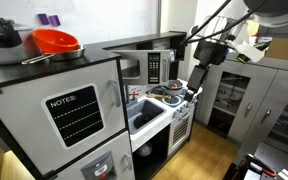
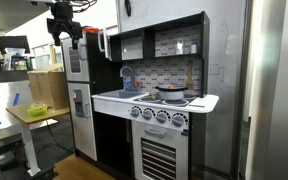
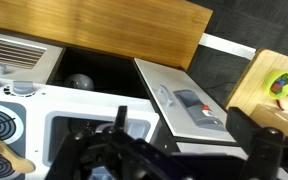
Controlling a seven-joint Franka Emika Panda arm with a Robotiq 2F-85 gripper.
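My gripper is open high above the toy kitchen, its dark fingers spread apart at the bottom of the wrist view with nothing held between them. In exterior view 1 the gripper (image 1: 188, 98) hangs in front of the counter, right of the white fridge (image 1: 109, 95). The white counter has a grey sink (image 1: 144, 112); part of this sink (image 3: 59, 140) also shows in the wrist view, at lower left. On the stove stands a pot (image 2: 171, 93).
A red-orange bowl sits on top of the fridge. A wooden table (image 2: 26, 112) at the left carries a yellow-green bowl (image 3: 278, 83). The wooden floor (image 1: 206, 155) before the kitchen is largely clear.
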